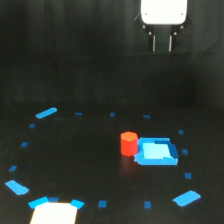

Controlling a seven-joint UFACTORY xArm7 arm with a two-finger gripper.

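A red block with a six-sided outline (pixel 129 144) stands on the dark table, right of the middle. Close against its right side lies a shallow blue tray (pixel 174 158) with a pale inside; whether the two touch is hard to tell. High above and behind them, at the top edge of the view, my gripper (pixel 162 43) points down. Its two thin fingers (pixel 154 43) are apart, with dark background showing between them. The gripper is well clear of both the block and the tray.
A pale object (pixel 54 213) with blue edging is cut off by the bottom edge, left of centre. Flat blue strips (pixel 186 198) and small blue squares mark the dark table. The table's middle left is clear.
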